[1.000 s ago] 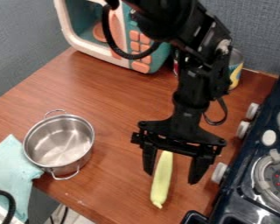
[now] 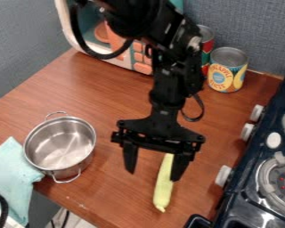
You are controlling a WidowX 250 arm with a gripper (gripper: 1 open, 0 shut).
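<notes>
My black gripper [image 2: 153, 162] hangs over the middle of the wooden table, its two dark fingers apart and pointing down, open. Below and just behind it a pale yellow-green elongated object [image 2: 164, 187], perhaps a corn cob or vegetable, lies lengthwise on the table, its far end partly hidden by the gripper. A steel pot [image 2: 60, 141] with two handles stands to the gripper's left.
A stove [image 2: 270, 160] with knobs fills the right. Cans [image 2: 227, 71] and a toy microwave [image 2: 100, 36] stand at the back. A light blue cloth [image 2: 11, 174] lies at the left front edge. The table's back left is clear.
My arm and gripper have shifted left and slightly up in the view, uncovering the cans behind. The yellow object and the pot have not moved.
</notes>
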